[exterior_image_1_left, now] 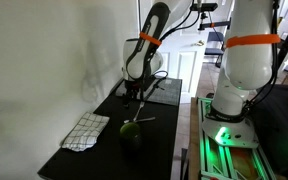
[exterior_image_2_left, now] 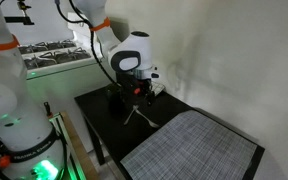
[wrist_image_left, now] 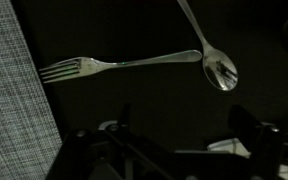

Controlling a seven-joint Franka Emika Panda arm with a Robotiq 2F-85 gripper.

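Note:
A silver fork (wrist_image_left: 119,65) and a silver spoon (wrist_image_left: 210,55) rest on the black tabletop in the wrist view, the fork's handle end close to the spoon's neck. My gripper is open above the table, its dark fingers apart along the bottom of that view and nothing between them. In exterior view 1 the gripper (exterior_image_1_left: 133,98) is raised over the table, with cutlery (exterior_image_1_left: 141,118) below it. Exterior view 2 shows the utensils as thin light shapes under the gripper.
A dark pot with a green rim (exterior_image_1_left: 131,135) stands at the near part of the table. Beside the wall lies a folded checked cloth (exterior_image_1_left: 85,132). A grey woven mat (exterior_image_2_left: 191,151) covers one end. Bare black tabletop surrounds the cutlery.

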